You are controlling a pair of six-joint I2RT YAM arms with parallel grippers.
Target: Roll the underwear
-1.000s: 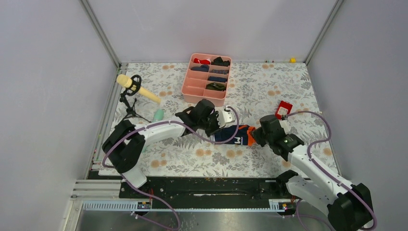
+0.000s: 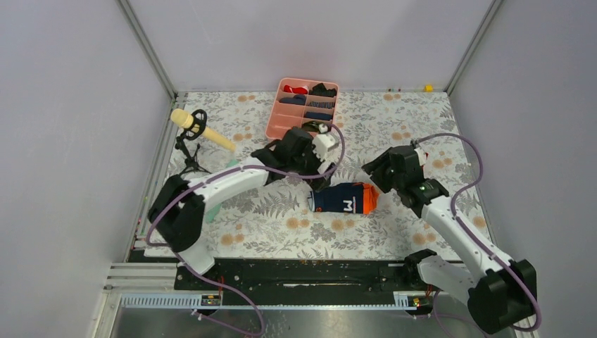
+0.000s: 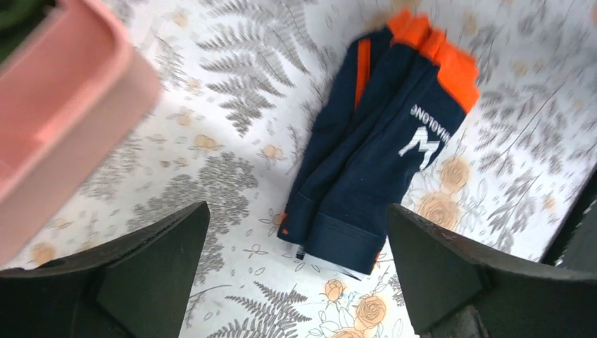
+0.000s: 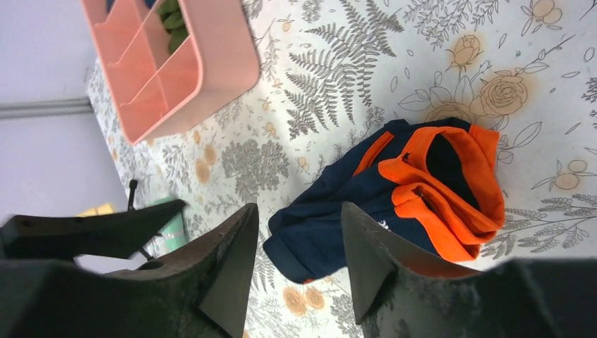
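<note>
Dark navy underwear with an orange waistband (image 2: pixel 345 198) lies folded into a long strip on the table, the orange end toward the right arm. In the left wrist view the underwear (image 3: pixel 373 148) is flat and apart from the fingers. My left gripper (image 2: pixel 325 180) hovers over its navy end, fingers wide open and empty. To the right, my right gripper (image 2: pixel 371 171) is raised above and beside the orange end. In the right wrist view the waistband (image 4: pixel 450 190) gapes in loose folds, and the right fingers (image 4: pixel 236 260) stand part open with nothing between them.
A pink divided box (image 2: pixel 272 121) with several rolled garments stands behind the left gripper. A yellow-headed stand (image 2: pixel 204 129) is at the left. The front of the table is clear.
My right gripper has moved up and back from the waistband and now covers most of a red packet. The left gripper has shifted a little; the underwear lies about where it was.
</note>
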